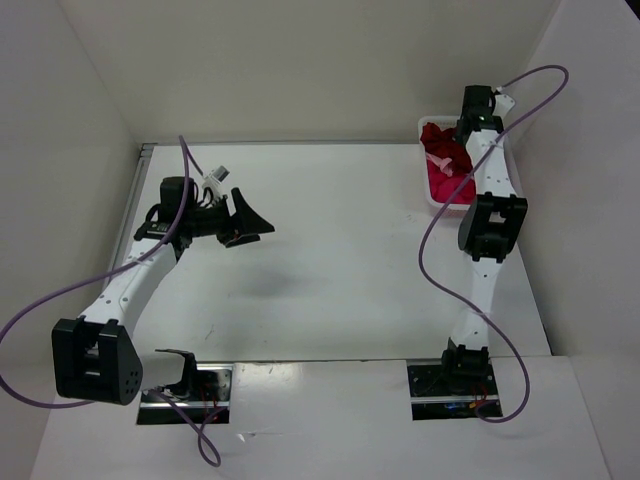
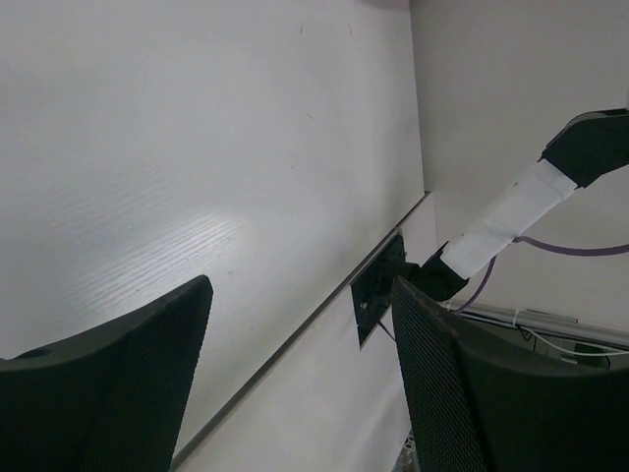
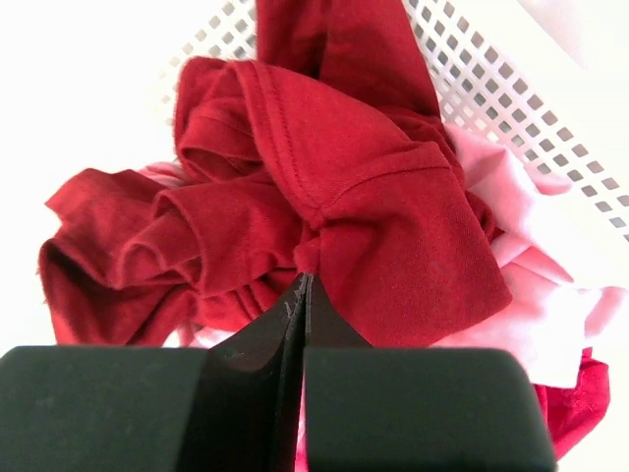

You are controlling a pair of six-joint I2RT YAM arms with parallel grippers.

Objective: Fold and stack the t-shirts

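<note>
Crumpled shirts lie in a white basket [image 1: 424,190] at the table's back right. A dark red shirt [image 3: 403,236] is on top, with a pink one [image 3: 521,295] partly under it and a brighter crimson one [image 1: 448,188] nearer the basket's front. My right gripper points down at the dark red cloth, its fingertips together; whether they touch the fabric or pinch any is not clear. My left gripper [image 1: 255,230] hangs over the left half of the table, open, with only bare table showing between its fingers.
The white table [image 1: 330,260] is clear across its middle. Walls stand close behind and to the right of the basket. Purple cables [image 1: 440,285] loop along both arms, one crossing above the basket.
</note>
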